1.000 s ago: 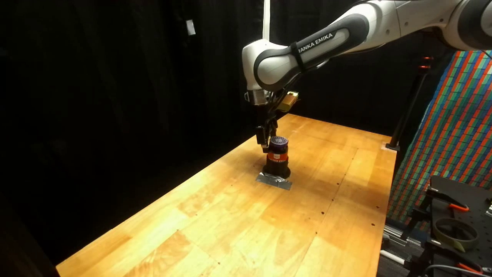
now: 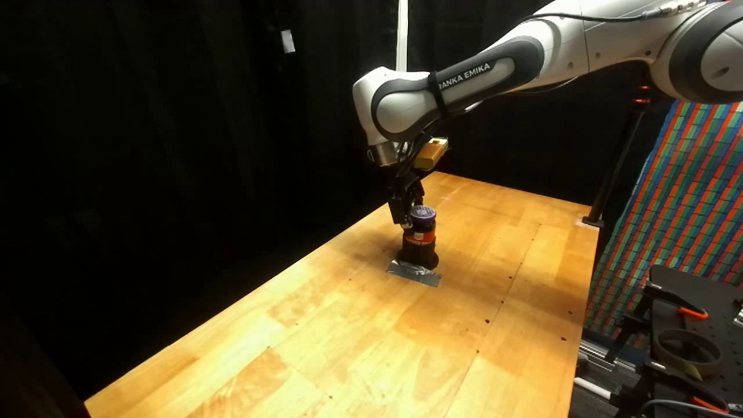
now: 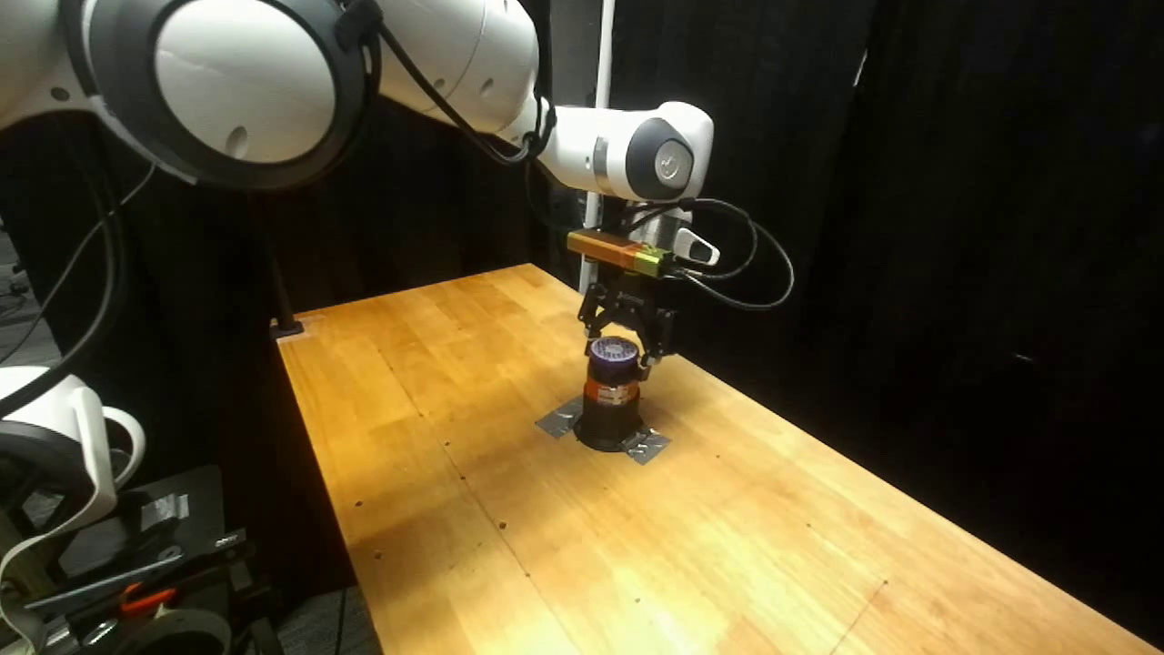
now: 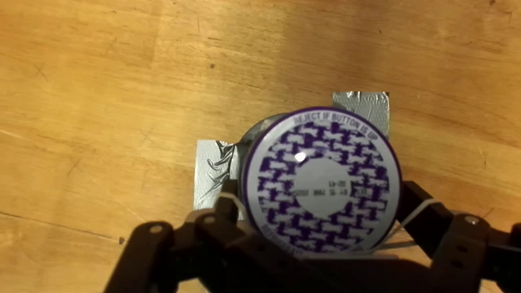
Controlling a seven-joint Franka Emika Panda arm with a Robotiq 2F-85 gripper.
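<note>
A dark jar (image 2: 419,249) with an orange label and a purple-and-white lid (image 4: 322,188) stands upright on the wooden table. Its black round base (image 3: 602,437) is held down with strips of grey tape (image 4: 211,171). My gripper (image 3: 618,351) points down over the jar, one finger on each side of the lid. From the wrist, the fingertips (image 4: 421,207) lie right at the lid's left and right edges. Whether both press on it or leave a slight gap cannot be made out. In exterior view 1 the near finger partly hides the jar's upper side.
The wooden table (image 2: 334,327) is otherwise bare, with wide free room around the jar. A dark cart (image 2: 696,306) holding clamps and a ring-shaped item stands beyond the table's right edge. Black curtains hang behind.
The arm has come slightly left and lower in exterior view 1, and the gripper has shifted and tilted closer around the lid. The jar's base and tape stay in place.
</note>
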